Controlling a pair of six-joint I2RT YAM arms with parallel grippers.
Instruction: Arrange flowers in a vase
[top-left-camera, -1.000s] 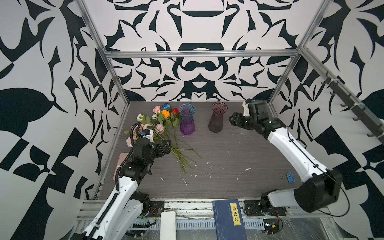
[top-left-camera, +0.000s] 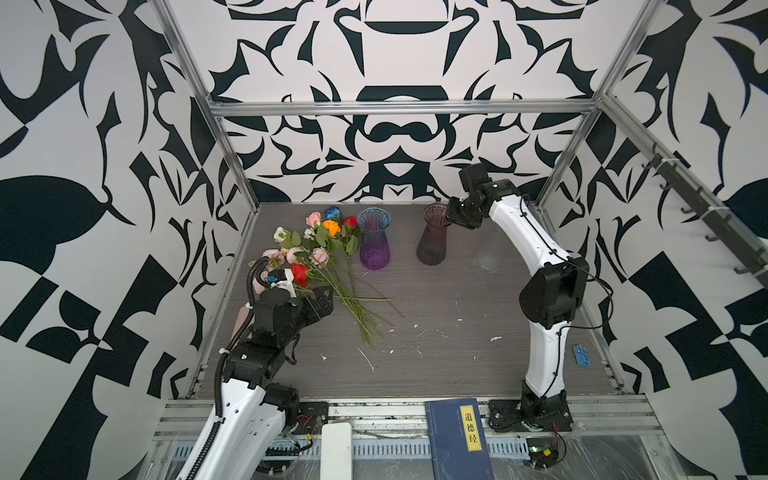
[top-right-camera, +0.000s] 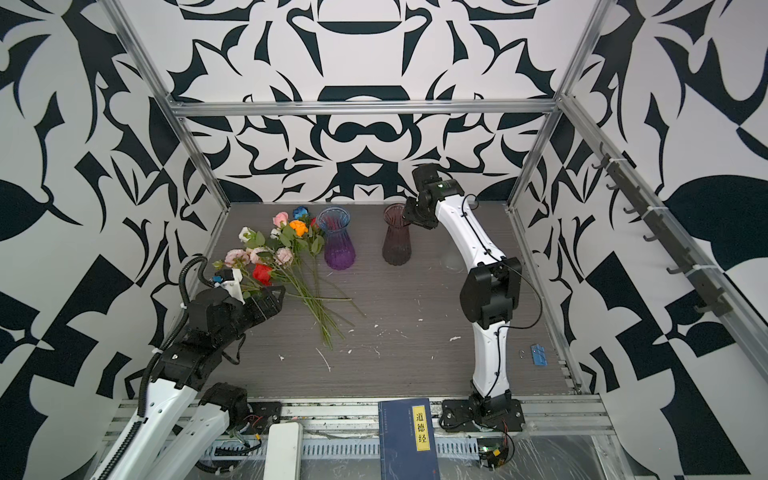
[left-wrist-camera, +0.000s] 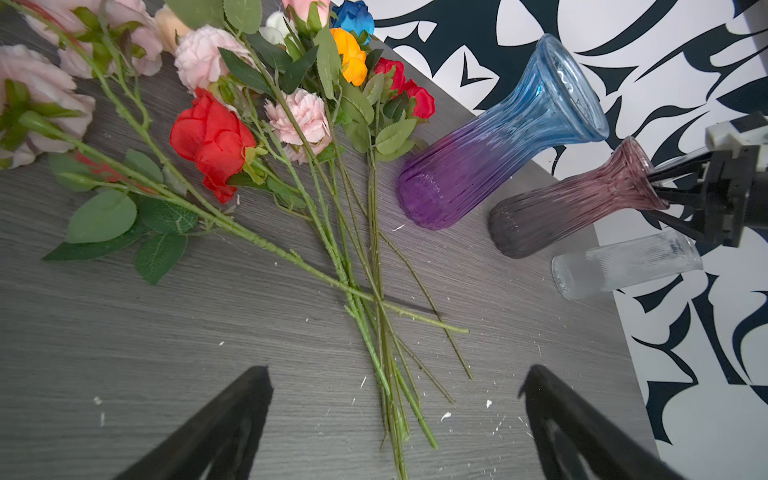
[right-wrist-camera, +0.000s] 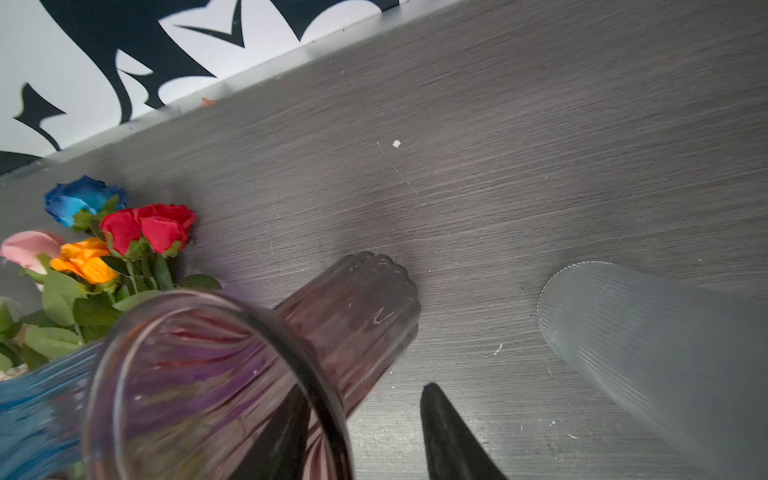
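A loose bunch of flowers (left-wrist-camera: 336, 136), in pink, red, orange and blue, lies on the left of the table, stems toward the front. Beside the bunch stands a blue-purple vase (top-left-camera: 373, 240). A dark red ribbed vase (top-left-camera: 432, 240) stands to its right. My right gripper is at this vase's rim, with a gap between its fingers; the left finger overlaps the mouth in view, the other stays outside. My left gripper is open over the table near the stem ends, nothing held.
A frosted clear vase (left-wrist-camera: 628, 264) stands right of the dark red one, near the right arm. Small white scraps litter the table (top-left-camera: 432, 320). The table's front middle is otherwise clear. A blue object (top-left-camera: 581, 355) lies at the right edge.
The right arm has reached further back and left, bringing its gripper to the dark red vase's rim. My left gripper has shifted slightly left and toward the front.
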